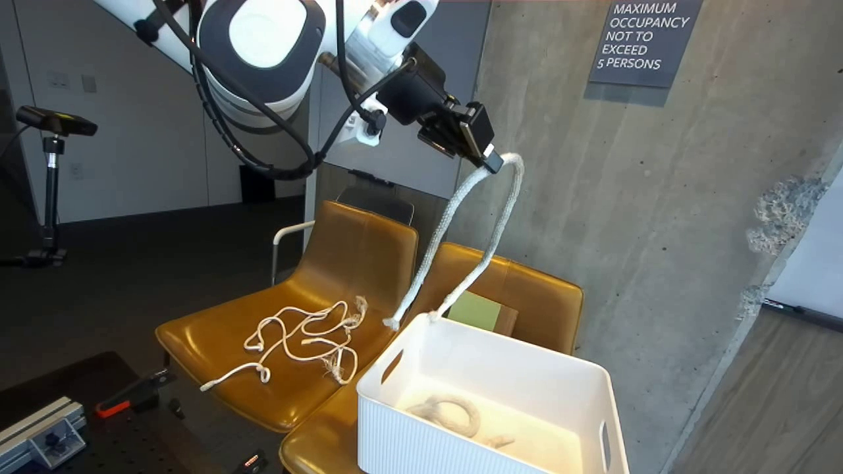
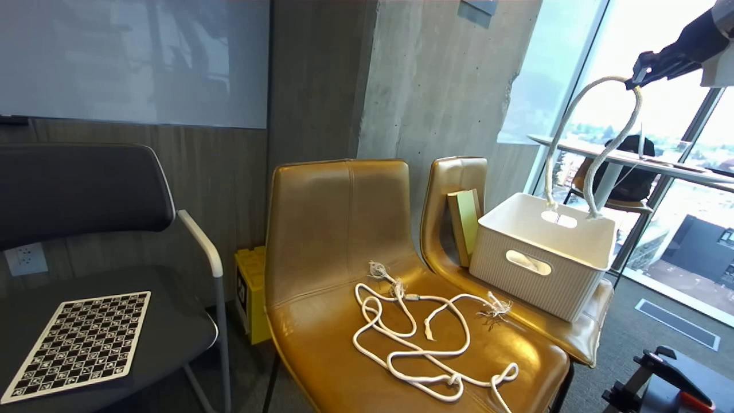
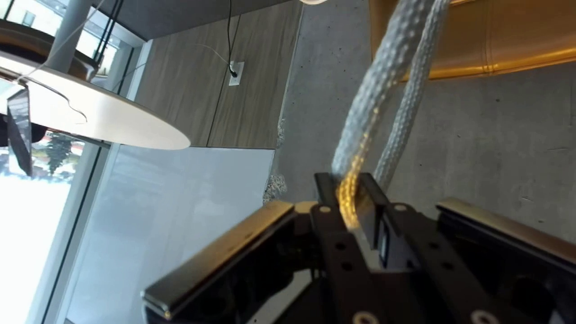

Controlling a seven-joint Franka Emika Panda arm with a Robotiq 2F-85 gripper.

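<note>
In exterior view 1 my gripper is shut on a thick white rope near its middle, so both ends hang down in a loop. The wrist view shows the rope pinched between the dark fingers. Below it stands a white ribbed bin on a brown chair; the hanging ends come down near its back left rim. A coil of rope lies on the bin's floor. Thinner white ropes with frayed ends lie tangled on the seat of the other brown chair.
A green book or block leans against the chair back behind the bin. The concrete wall rises beyond. A grey chair bears a patterned board. Tools lie at the lower left.
</note>
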